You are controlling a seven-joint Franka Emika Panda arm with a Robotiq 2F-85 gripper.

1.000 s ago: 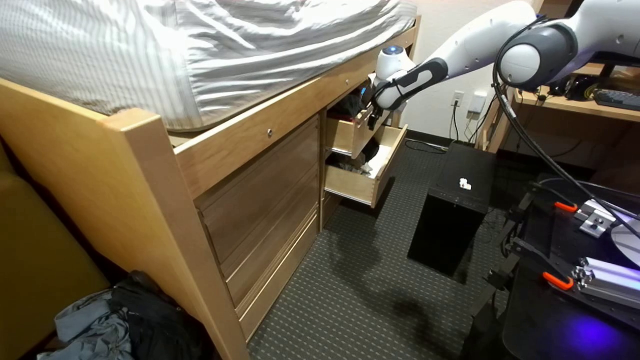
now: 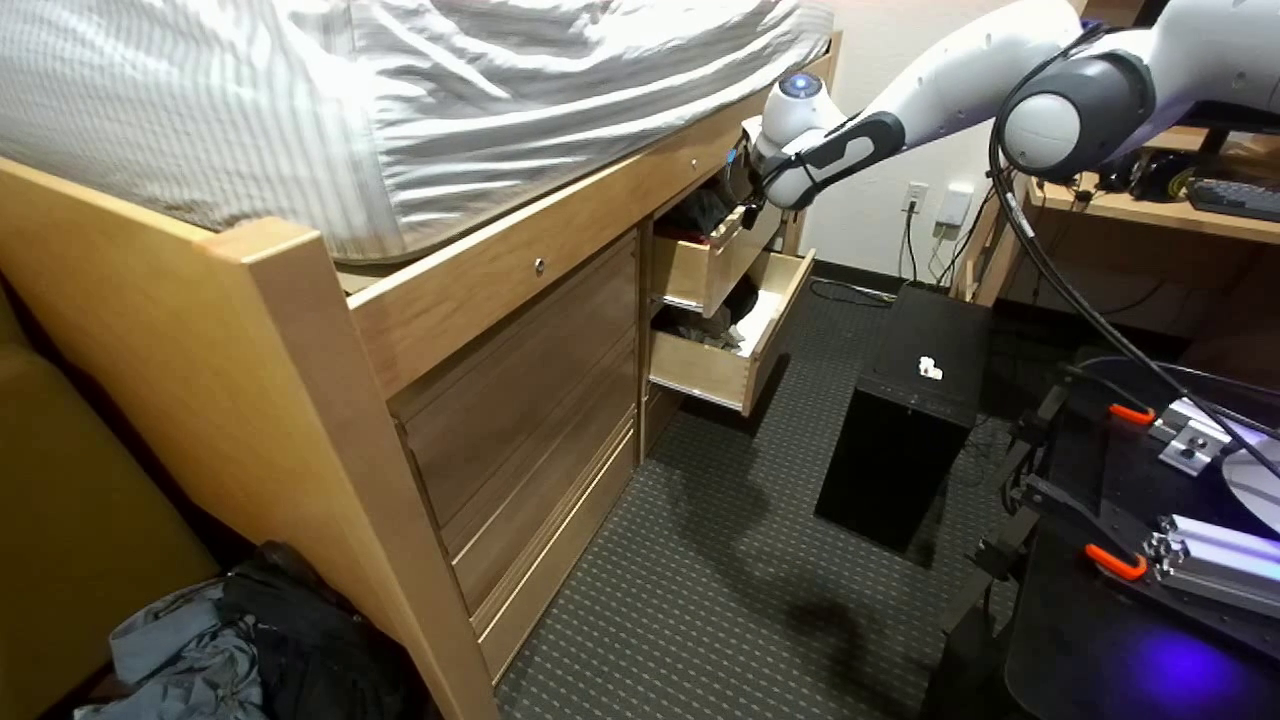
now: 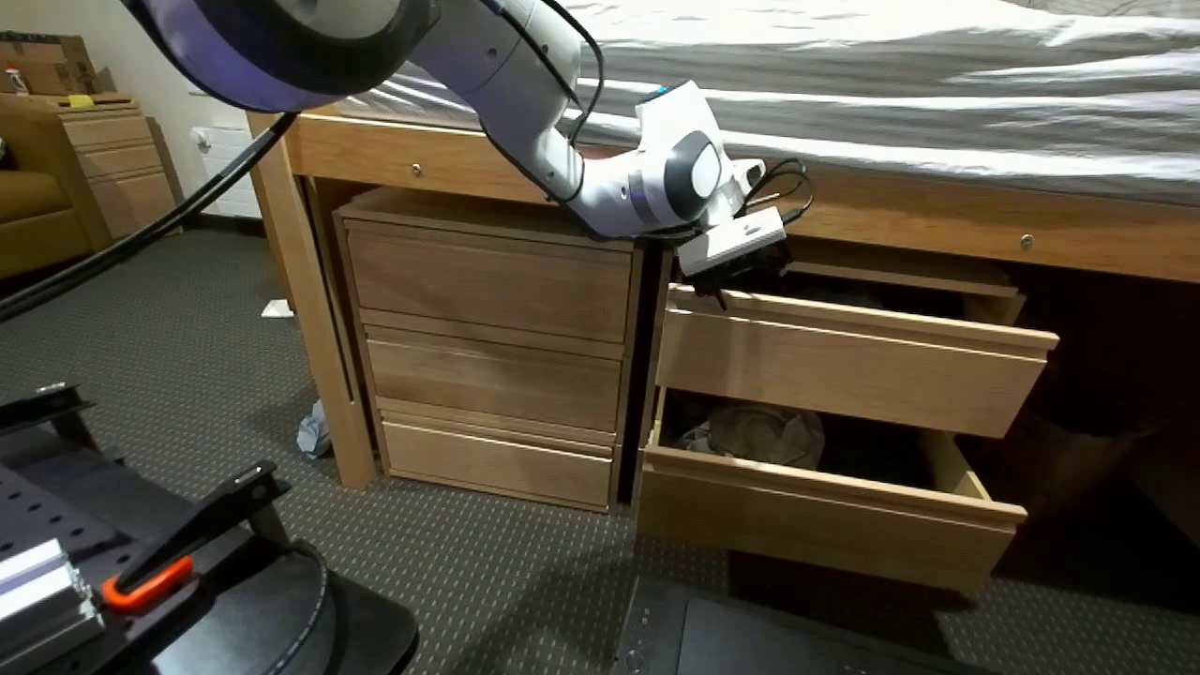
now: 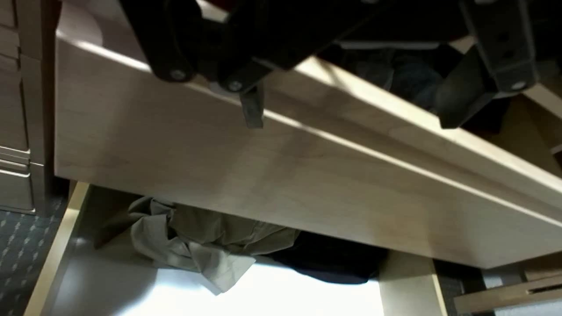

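My gripper is open in the wrist view, its two dark fingers spread wide over the front of the upper drawer (image 4: 263,163). One finger (image 4: 253,108) shows against the outer face of the drawer front, the other (image 4: 461,102) near its top edge. Whether either touches the wood cannot be seen. Nothing shows between them. In exterior view 2 the hand hangs over the left end of the upper drawer (image 3: 844,354), which is pulled part way out. Below it the lower drawer (image 3: 832,517) also stands out, with tan and black cloth (image 4: 210,231) inside.
Shut drawers (image 3: 484,281) stand left of the open ones in exterior view 2. The bed rail (image 2: 588,204) and mattress (image 2: 480,108) are above the drawers. A black box (image 2: 918,396) stands on the carpet facing them, with clear floor between.
My hand has risen a little and tilted, its fingers lifting from in front of the upper drawer toward its top edge. Both drawers appear unmoved.
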